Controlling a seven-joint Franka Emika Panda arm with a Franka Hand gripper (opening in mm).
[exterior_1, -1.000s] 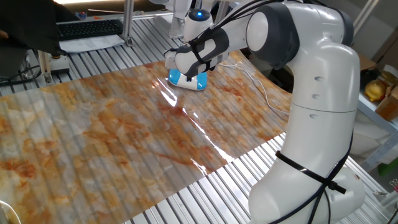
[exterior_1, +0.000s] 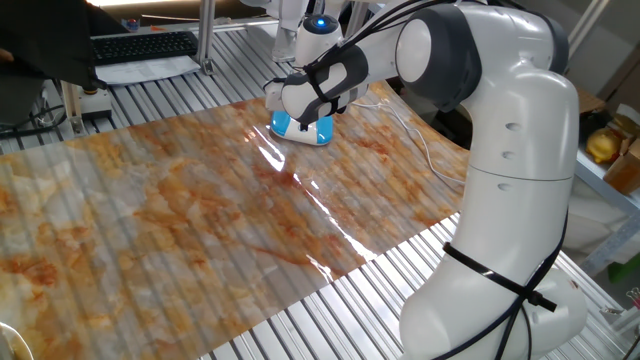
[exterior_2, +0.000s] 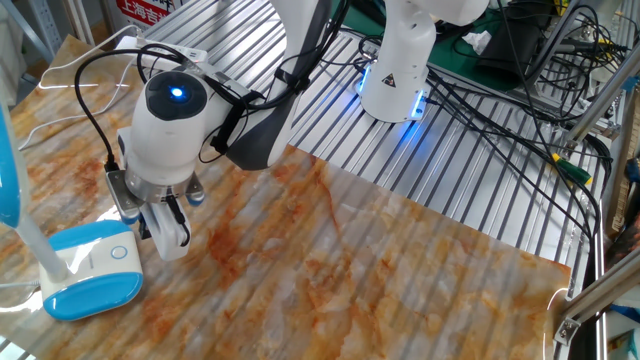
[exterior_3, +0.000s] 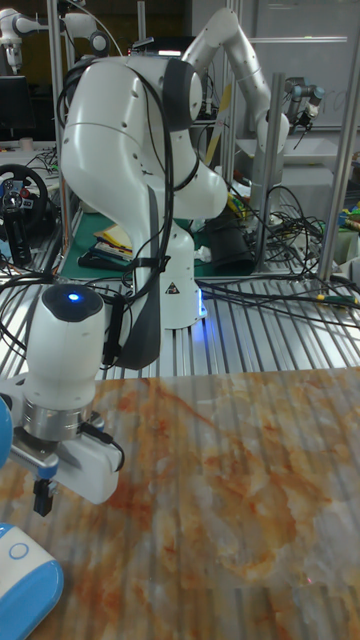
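A blue-and-white desk lamp (exterior_2: 92, 262) stands on the marbled board, with a round button on its base. Its pale stem leans out toward the left edge of exterior view 2, where part of its blue head shows. My gripper (exterior_2: 146, 232) points down close beside the lamp base, above the board. In exterior view 3 the dark fingertips (exterior_3: 43, 494) hang just above and behind the lamp base (exterior_3: 23, 576). Whether they touch the lamp, or how far apart they stand, does not show. Only the base of the lamp (exterior_1: 303, 131) peeks out below my wrist in exterior view 1.
The marbled board (exterior_1: 150, 230) is bare across its middle and far from the lamp. A white cable (exterior_1: 425, 150) runs over its edge near the lamp. A keyboard (exterior_1: 145, 46) lies on the slatted table. Black cables (exterior_2: 500, 140) crowd around the arm's base.
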